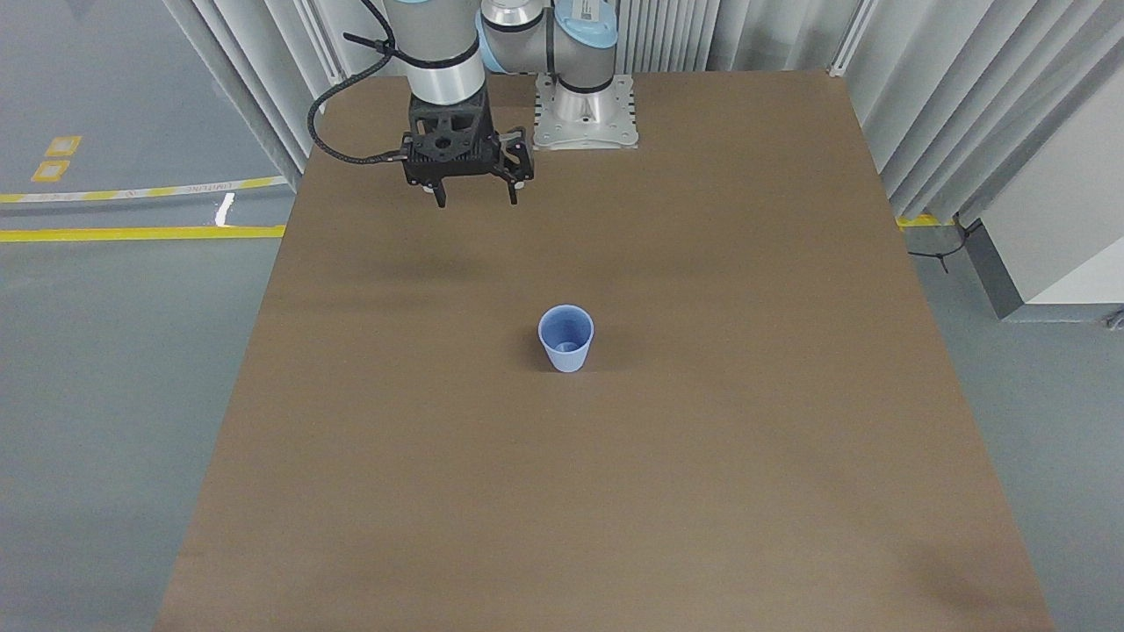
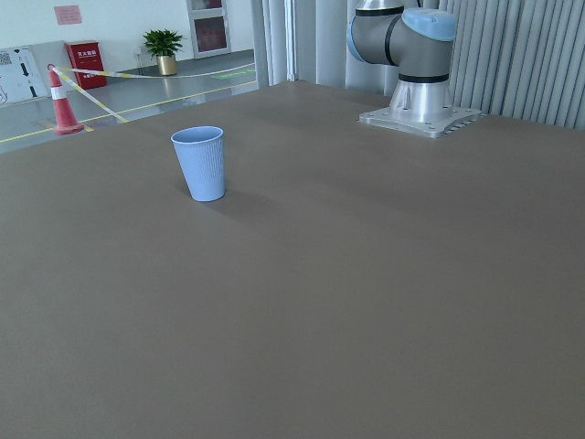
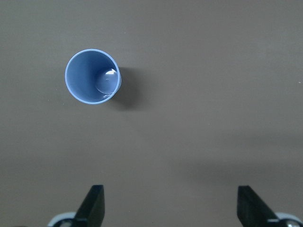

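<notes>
A light blue ribbed cup [image 1: 565,348] stands upright and empty on the brown tabletop, near its middle in the front view; the left view shows the cup [image 2: 199,165] from the side. My black gripper [image 1: 476,198] is raised toward the back of the table, clear of the cup. In the wrist view my gripper has its two fingers wide apart with bare table between them, and the cup [image 3: 87,82] lies up and to the left of them.
The robot's base plate [image 1: 586,132] is fixed at the table's back edge, with curtains behind. The tabletop [image 1: 569,484] is otherwise clear on all sides of the cup.
</notes>
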